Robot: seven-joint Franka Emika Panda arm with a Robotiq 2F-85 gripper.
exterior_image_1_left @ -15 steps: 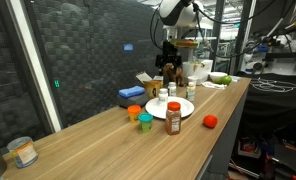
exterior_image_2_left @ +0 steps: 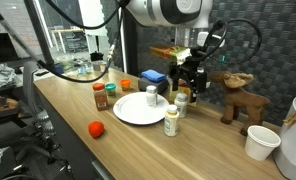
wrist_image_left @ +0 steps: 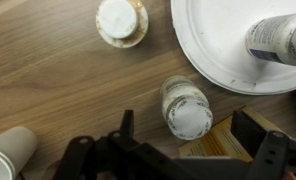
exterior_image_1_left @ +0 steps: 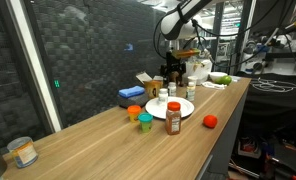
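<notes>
A small bottle with a pale round cap [wrist_image_left: 189, 118] stands on the wooden table beneath my gripper. The gripper is open, its two dark fingers on either side of the bottle in the wrist view, with nothing held. From exterior view 2, the gripper [exterior_image_2_left: 188, 84] points down just above that bottle [exterior_image_2_left: 182, 106]. A second white-capped bottle [exterior_image_2_left: 171, 123] stands nearer the table's front, also seen from above as a white cap [wrist_image_left: 117, 17]. Another bottle [exterior_image_2_left: 151, 97] rests on the white plate [exterior_image_2_left: 128, 111].
Close by on the right are a brown moose figure [exterior_image_2_left: 240, 98] and a white cup [exterior_image_2_left: 259, 142]. A red-lidded jar [exterior_image_2_left: 100, 96], a red tomato [exterior_image_2_left: 95, 129] and a blue cloth [exterior_image_2_left: 153, 76] lie around the plate. Bare table [exterior_image_1_left: 73, 150] stretches across the near left.
My gripper has come down slightly over the bottles behind the plate. The objects on the table have stayed where they were.
</notes>
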